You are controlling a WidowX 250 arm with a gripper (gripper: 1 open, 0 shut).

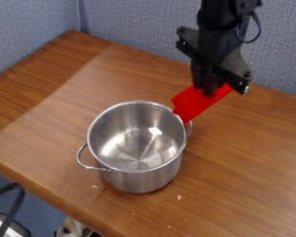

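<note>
The black gripper (206, 79) hangs from the top at centre right, holding a red object (198, 102) tilted at its lower end; its fingers are mostly hidden behind that object and dark housing. The red object is just behind and above the right rim of a steel pot (134, 148), which stands on the wooden table with an empty interior.
The wooden table (58, 102) is clear to the left and to the right of the pot. A grey padded wall (132, 28) runs along the back. Black cables lie at the lower left beyond the table's edge.
</note>
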